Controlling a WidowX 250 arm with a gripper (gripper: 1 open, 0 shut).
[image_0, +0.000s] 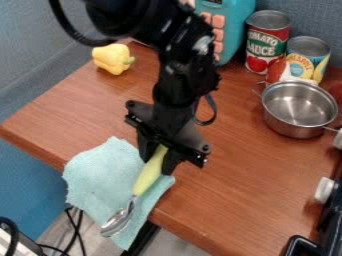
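Observation:
My black gripper (163, 143) is at the middle of the table, shut on the pale yellow-green handle of a spoon (150, 171). The spoon's metal head points down and toward the front, over a light blue cloth (94, 182) that lies crumpled at the table's front edge and hangs partly over it.
A yellow pepper (114, 58) sits at the back left. At the back right are two cans (267, 40), a steel pot (297, 109) and a teal toy (230, 14). A black appliance (315, 235) stands at the right edge. The left of the table is otherwise clear.

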